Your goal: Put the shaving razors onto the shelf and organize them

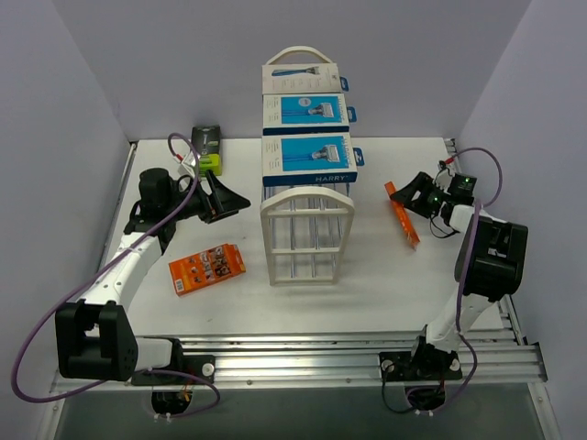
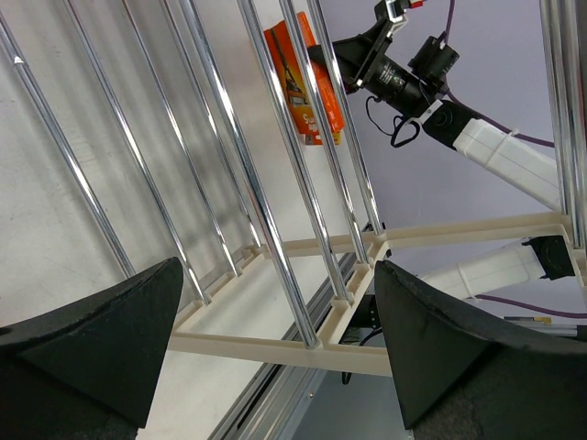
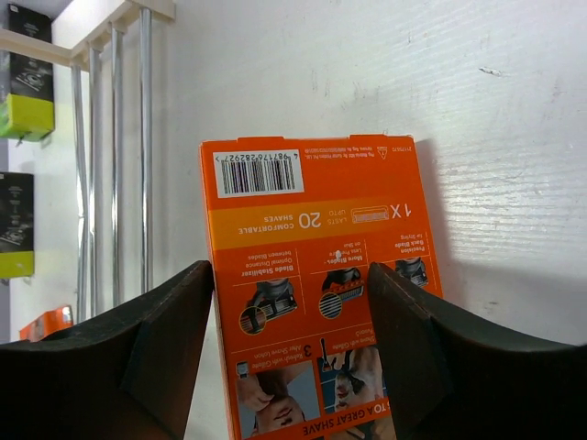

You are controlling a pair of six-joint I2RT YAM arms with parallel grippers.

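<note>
In the top view, the shelf (image 1: 307, 238) stands mid-table, with three blue-and-white razor boxes (image 1: 308, 159) on top. My right gripper (image 1: 408, 194) is at right, shut on an orange razor box (image 1: 403, 218) that stands tilted on edge; in the right wrist view its printed face (image 3: 312, 229) fills the middle. My left gripper (image 1: 223, 203) stands open beside the shelf's left side, nothing between its fingers; its view looks through the metal bars (image 2: 257, 202). Another orange box (image 1: 206, 269) lies flat at front left.
A dark green-yellow box (image 1: 207, 148) lies at back left. Free table (image 1: 394, 293) is at front right, and walls bound both sides.
</note>
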